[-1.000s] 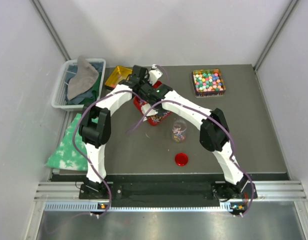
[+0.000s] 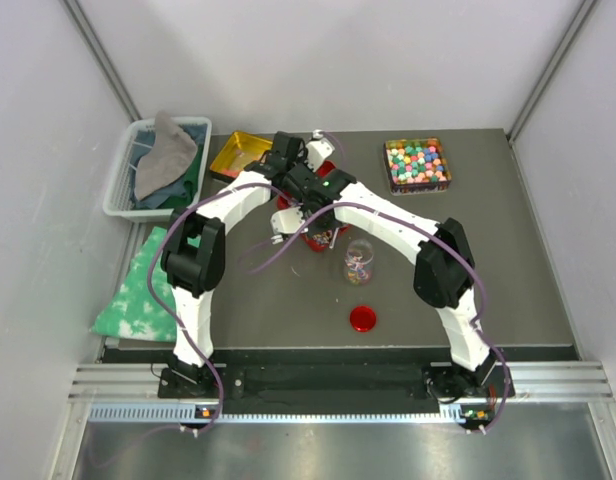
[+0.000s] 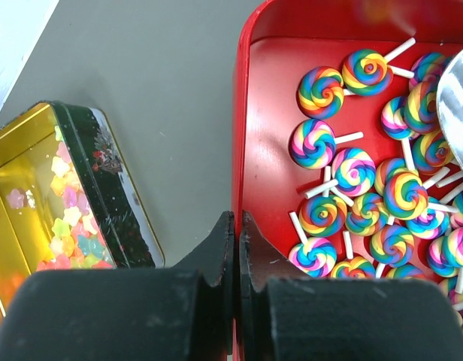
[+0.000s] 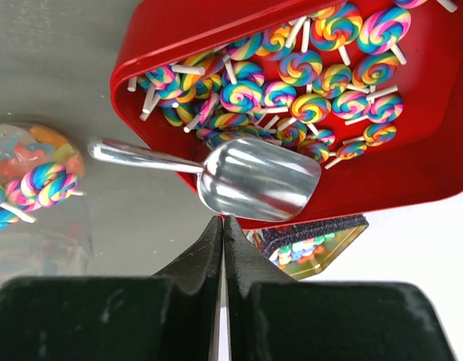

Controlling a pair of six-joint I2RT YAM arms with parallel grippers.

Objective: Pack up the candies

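Observation:
In the left wrist view, my left gripper is shut on the side wall of the red container [image 3: 270,83]. Swirled lollipop candies [image 3: 320,94] lie spread over its floor. A metal scoop [image 4: 261,180] shows in the right wrist view, its bowl over the container's near edge and its handle [image 4: 134,155] sticking out past the rim toward the jar. My right gripper is shut just below the scoop's bowl, with nothing between its fingers. The clear jar [image 2: 358,262] stands upright beside the container and holds some candies.
A gold tin [image 3: 21,162] with star-shaped candies is left of the container. Another tin [image 2: 418,165] of colourful balls sits at the back right. A red lid [image 2: 363,319] lies in front of the jar. On the right, the table [image 2: 508,260] is clear.
My right gripper has just closed its fingers next to the metal scoop without catching it. The left gripper still holds the wall.

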